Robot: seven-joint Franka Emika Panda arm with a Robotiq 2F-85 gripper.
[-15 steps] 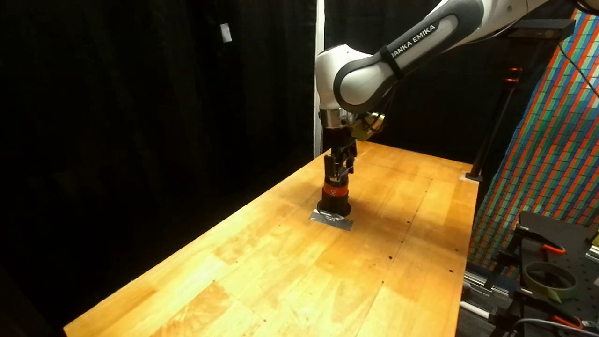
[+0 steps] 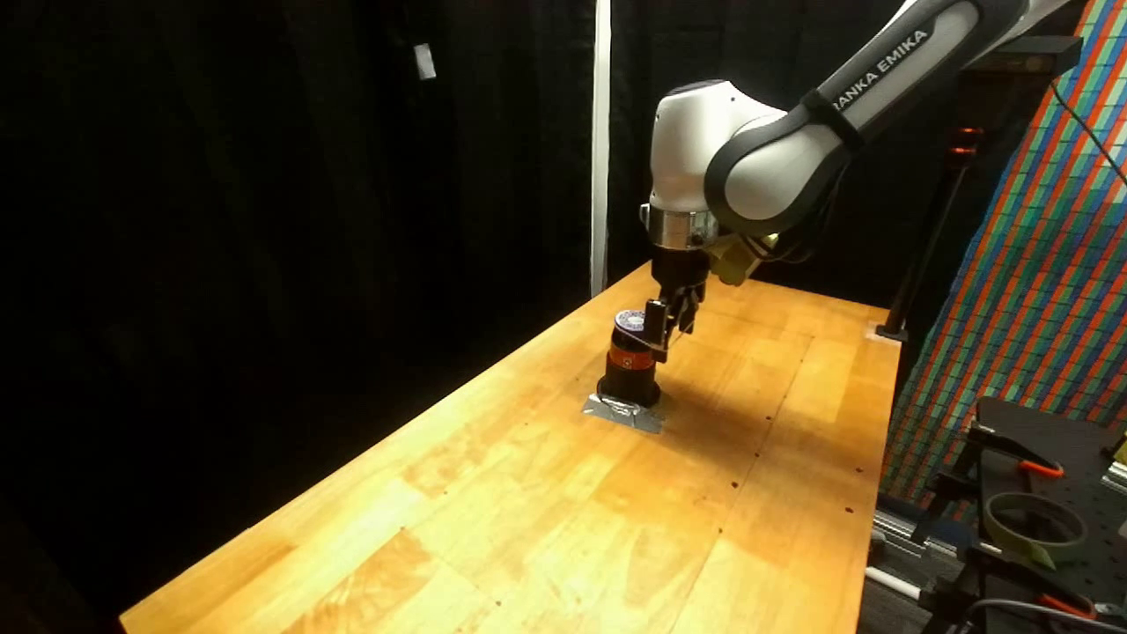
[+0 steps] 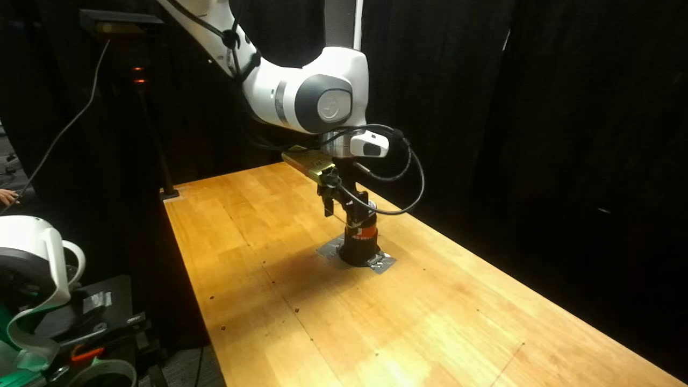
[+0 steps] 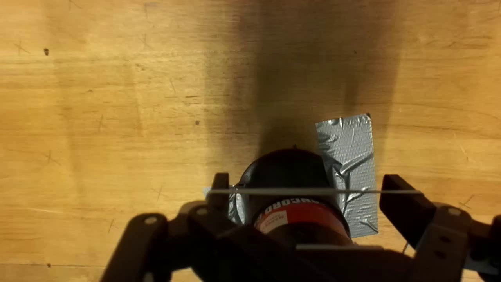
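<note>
A black cylinder (image 2: 631,380) with a red-orange label stands upright on the table, its pale round top showing in exterior view 1. Pieces of silver tape (image 4: 357,164) run from its base onto the wood. My gripper is open, its fingers (image 4: 404,202) spread wide in the wrist view. A thin pale band (image 4: 300,192) stretches between them and crosses over the cylinder in that view. Exterior view 1 has the gripper low beside the cylinder's upper part, to its right. Whether the band loops around the cylinder or touches it, I cannot tell.
Most of the wooden table (image 2: 507,475) is bare. A dark post (image 2: 919,254) rises at its far corner. Beyond its edge, a black bench (image 2: 1014,444) holds clamps and a roll of tape (image 2: 1033,523). Black curtains (image 3: 548,129) hang behind.
In exterior view 1 the arm has shifted right and the gripper is at about the same height. It was at the cylinder's top; now it is beside it, and the pale top shows. The cylinder has not moved.
</note>
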